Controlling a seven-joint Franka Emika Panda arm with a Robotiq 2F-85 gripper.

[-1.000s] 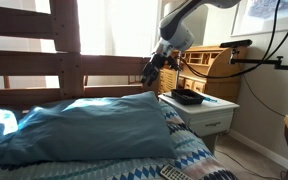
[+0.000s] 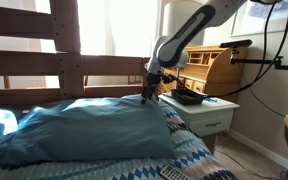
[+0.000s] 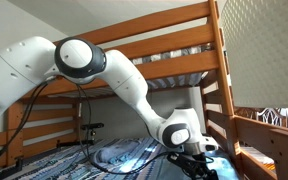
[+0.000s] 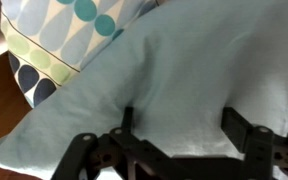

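A blue pillow (image 2: 84, 131) lies across the bed, its right end beneath my gripper (image 2: 151, 93). Looking down from the wrist, the pale blue cloth (image 4: 174, 80) fills the middle of the view, with a pointed corner toward the lower left. My gripper has its fingers (image 4: 128, 122) spread apart, and the cloth lies in and below the gap. Whether the fingertips touch it is hard to tell. The patterned bedding (image 4: 69, 35) shows past the cloth's edge.
A wooden bed frame (image 2: 24, 63) runs behind the pillow. The white nightstand (image 2: 206, 118) beside the bed holds a black tray (image 2: 188, 97), and a wooden roll-top desk stands behind it. A remote (image 2: 174, 173) lies on the bedding at the front.
My gripper has come down from above the pillow to its right end by the bed frame. The pillow looks nearly the same, and the remote has stayed put.
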